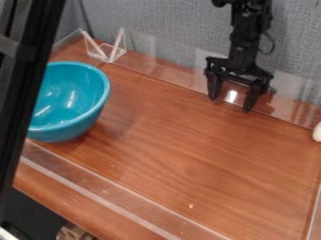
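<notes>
The black robot gripper (231,91) hangs over the back right of the wooden table (189,169), in front of the grey padded wall. Its fingers are apart, with nothing seen between them. A large turquoise bowl (69,103) sits at the left of the table, well away from the gripper and partly cut off by a black post.
A clear plastic stand (104,52) stands at the back left corner. A small white object (316,131) is at the right edge. Clear strips border the table. The middle and front of the table are free.
</notes>
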